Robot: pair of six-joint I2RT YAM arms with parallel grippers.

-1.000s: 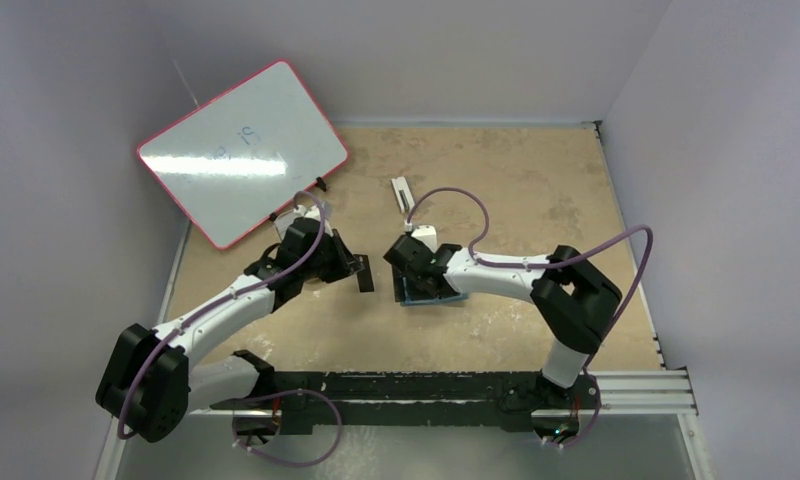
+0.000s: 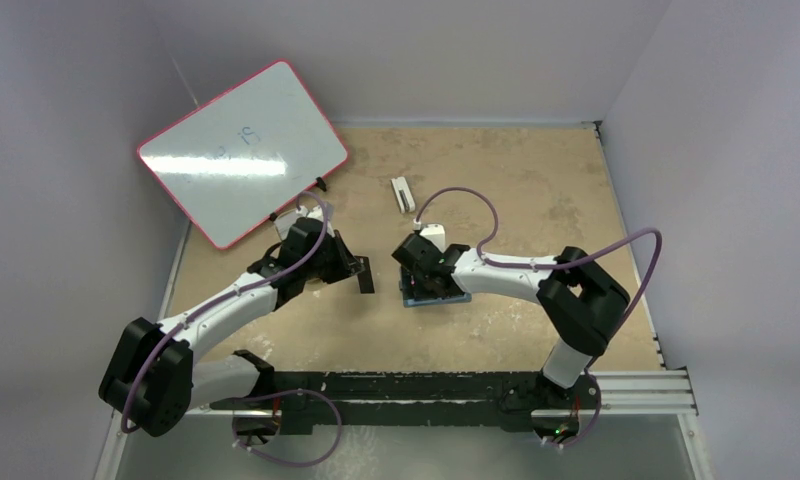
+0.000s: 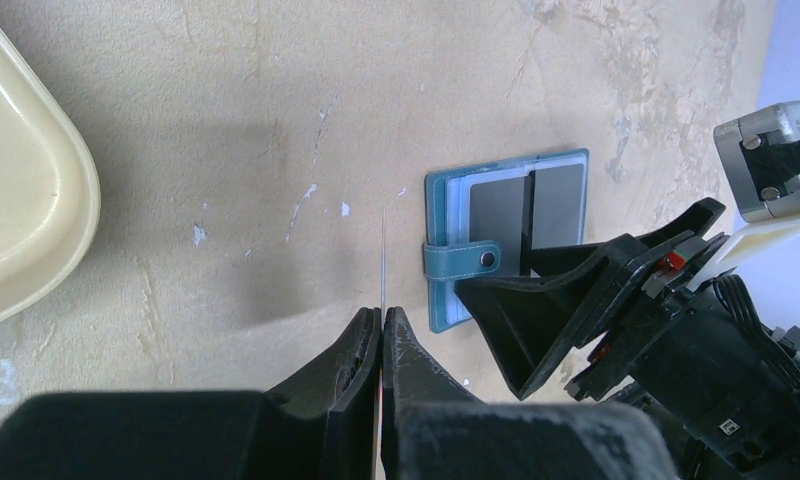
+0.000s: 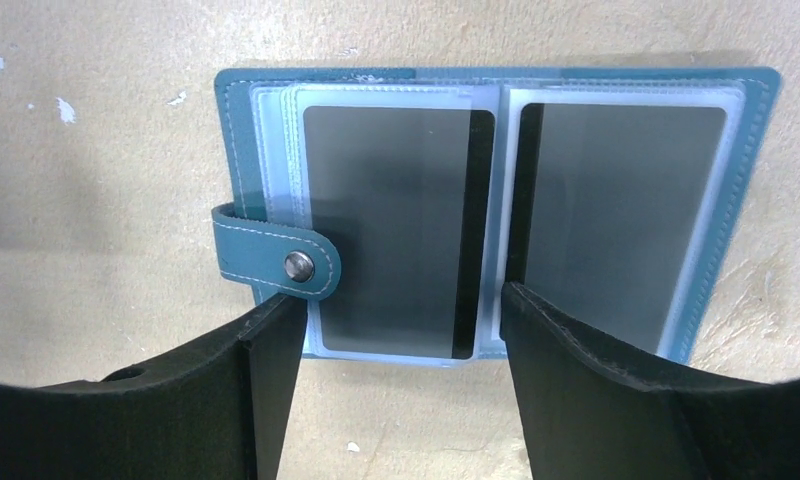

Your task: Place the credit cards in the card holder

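The blue card holder [image 4: 496, 72] lies opened flat on the table, two clear-windowed pages side by side, its snap strap [image 4: 266, 250] at the left edge. Each page shows a grey card-like panel [image 4: 396, 220] with a black stripe. Over its near side my right gripper is partly open, one finger by the strap, the other by the middle fold; whether they touch the pages I cannot tell. Left of the holder, my left gripper is shut on a dark card [image 2: 366, 278], which appears edge-on as a thin upright line in the left wrist view.
A cream tray [image 3: 76, 200] stands left of my left gripper. At the back left leans a whiteboard [image 2: 246, 150] with a red rim. A small white object [image 2: 403, 194] lies behind the holder. The table's right side is clear.
The left arm moved very little, its card staying beside the holder.
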